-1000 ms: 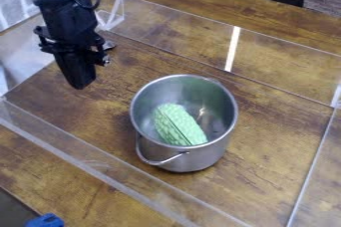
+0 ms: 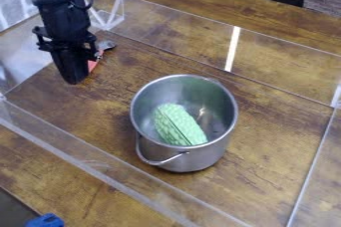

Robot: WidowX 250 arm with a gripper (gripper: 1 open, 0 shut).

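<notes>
The black gripper hangs at the upper left, low over the wooden table, its tips close to a small object with red and grey parts that it partly hides. It looks shut, with nothing clearly visible between its fingers. A steel pot stands at the centre right with a pale green textured item lying inside it.
Clear plastic walls border the wooden work area. The table between the gripper and the pot is bare. A blue object sits at the bottom left corner.
The gripper has moved slightly to the left, and the red part beside it now shows. The pot and its content are unchanged.
</notes>
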